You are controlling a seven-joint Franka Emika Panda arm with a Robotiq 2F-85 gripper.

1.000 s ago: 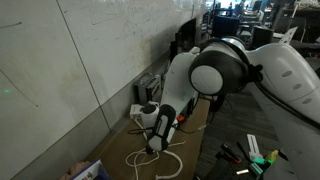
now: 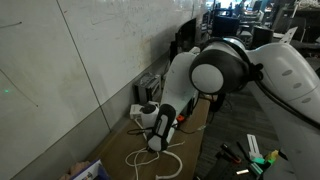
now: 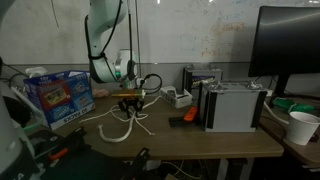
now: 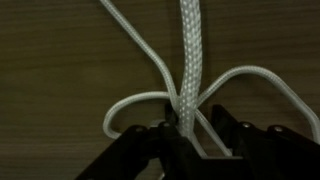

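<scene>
White ropes lie on the dark wooden table, a thick braided rope [image 4: 192, 45] and a thinner looping cord [image 4: 255, 72]. In the wrist view they cross at the bottom centre. My gripper is right over this crossing, its dark fingers [image 4: 243, 133] parted to either side with rope running between them. Whether the fingers touch the rope cannot be made out. In exterior view 2 the gripper [image 3: 130, 104] points down close to the tabletop, and the thick rope [image 3: 124, 132] curves toward the front edge.
A blue box [image 3: 60, 95] stands left of the ropes. To the right are a white power adapter [image 3: 178, 97], an orange-and-black tool [image 3: 186, 117], a grey metal-sided case [image 3: 230, 107], a white cup [image 3: 301, 127] and a monitor [image 3: 285, 42]. A whiteboard wall borders the back.
</scene>
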